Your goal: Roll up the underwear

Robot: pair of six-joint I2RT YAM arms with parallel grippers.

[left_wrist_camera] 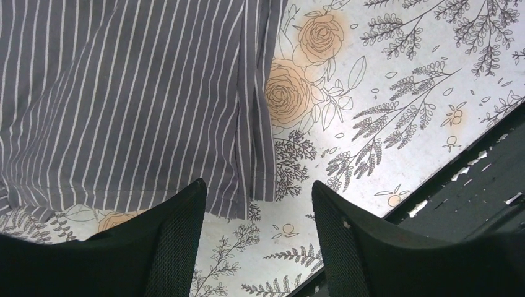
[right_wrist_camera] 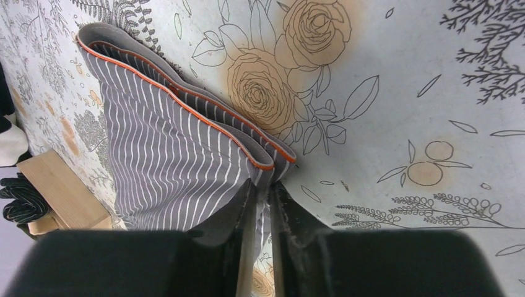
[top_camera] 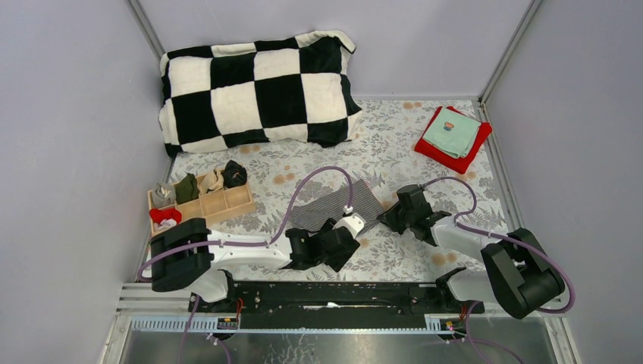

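Note:
The underwear, grey with thin white stripes and an orange-edged waistband, lies folded on the floral table. In the right wrist view its waistband corner is bunched between the fingertips of my right gripper, which are close together on the cloth. The left gripper stands open above the near edge of the underwear, with the cloth's corner showing beyond the gap between its fingers and nothing held. From above, the left arm hides part of the cloth's near side.
A wooden compartment box with several rolled garments stands at the left. Folded red cloth with a green one on top lies back right. A checkered pillow fills the back left.

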